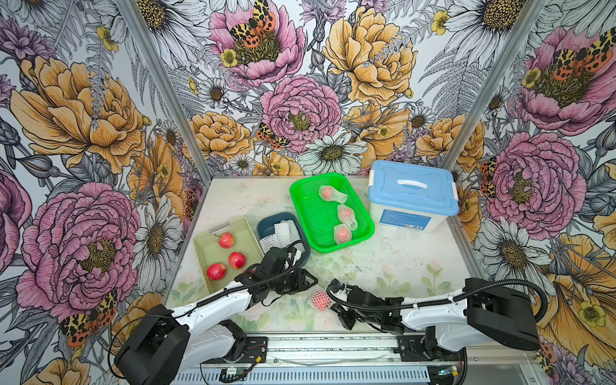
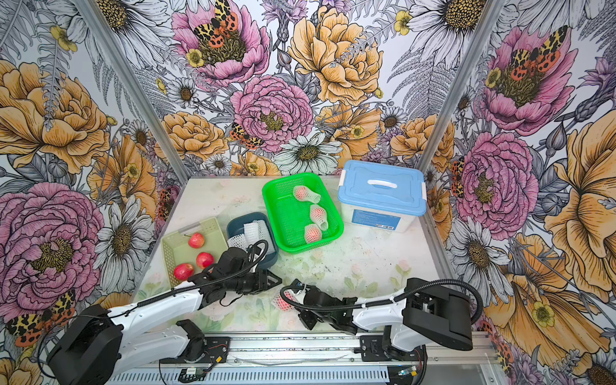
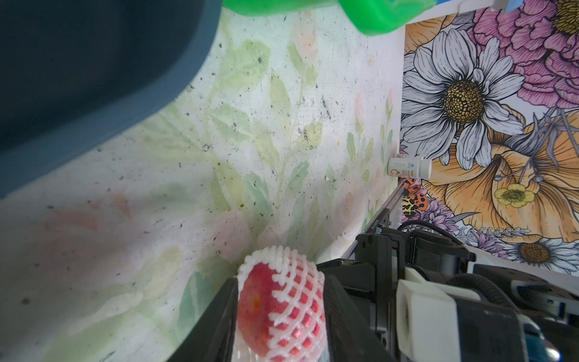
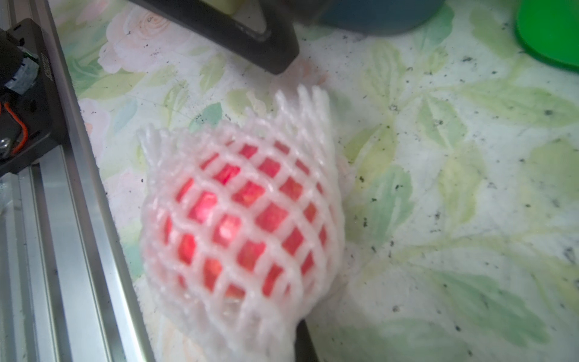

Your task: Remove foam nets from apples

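A netted apple [image 1: 319,299] lies near the table's front, beside my right gripper [image 1: 340,308]; it fills the right wrist view [image 4: 241,223]. My right gripper is shut, its fingers largely hidden behind the net and wrist. My left gripper stands part open, above and left of that apple, nothing seen held. Three netted apples sit in the green basket [image 1: 308,218]. Four bare apples [image 1: 236,260] lie in the olive basket [image 1: 240,227], one mostly hidden by my left arm. Loose white nets [image 1: 285,232] are in the dark blue bin [image 1: 266,218].
A white box with a blue lid [image 1: 412,186] stands at the back right. The right front of the table is clear except for a small white bottle. A metal rail [image 1: 340,342] runs along the front edge.
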